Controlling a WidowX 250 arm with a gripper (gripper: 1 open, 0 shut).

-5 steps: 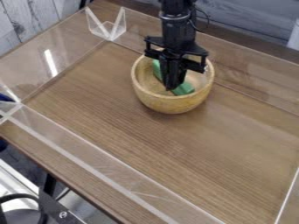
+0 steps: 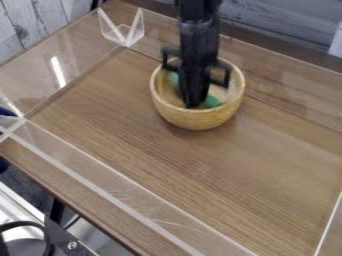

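A wooden bowl (image 2: 198,113) sits on the wooden table (image 2: 160,190) in the upper middle, with a green object (image 2: 211,100) inside it. The black gripper (image 2: 195,92) reaches down from the top into the bowl, over the green object and partly hiding it. It is blurred, so whether anything is between its fingers cannot be told.
Clear plastic panels run along the left and lower table. A small clear V-shaped piece (image 2: 123,28) is at the back left. Dark cables lie at the lower left corner. The right of the table is clear.
The gripper is now blurred and slightly lower in the bowl than a second ago. The bowl has stayed in place.
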